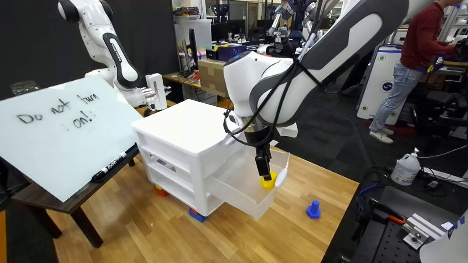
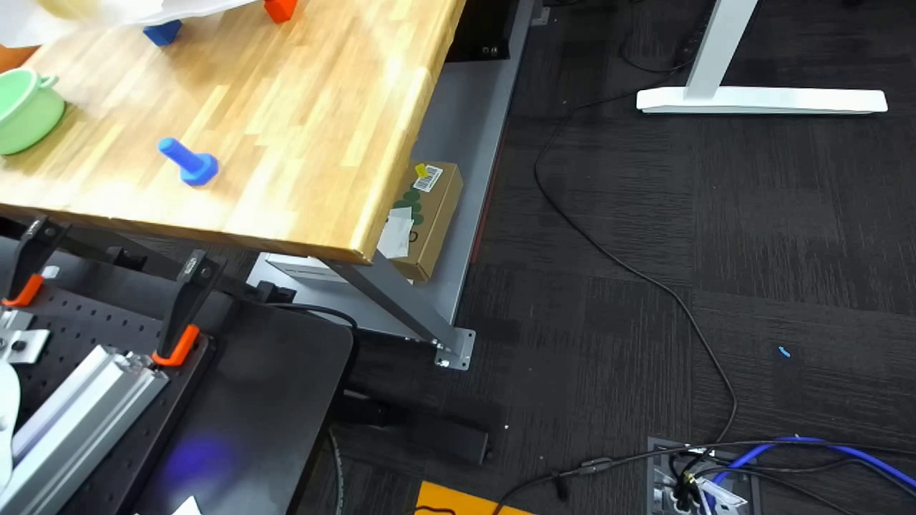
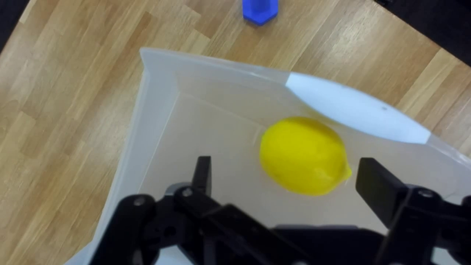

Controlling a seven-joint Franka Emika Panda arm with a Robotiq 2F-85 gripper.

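A yellow lemon (image 3: 304, 156) lies on the floor of the pulled-out translucent drawer (image 3: 207, 128), close to its front wall and white handle (image 3: 357, 108). In the wrist view my gripper is open, its black fingers far apart on either side of the lemon's near half, with nothing between them in their grip. From exterior view 1, the gripper (image 1: 265, 178) points down into the drawer, and its tips overlap the lemon (image 1: 268, 180). Whether they touch it cannot be told. The drawer belongs to a white cabinet (image 1: 184, 127) on the wooden table.
A blue bolt-shaped piece (image 1: 313, 209) stands on the table beyond the drawer's front. A tilted whiteboard (image 1: 65, 131) with a marker stands left of the cabinet. In exterior view 2 a green pot (image 2: 30, 116) sits by the table edge. Bare wood lies in front of the cabinet.
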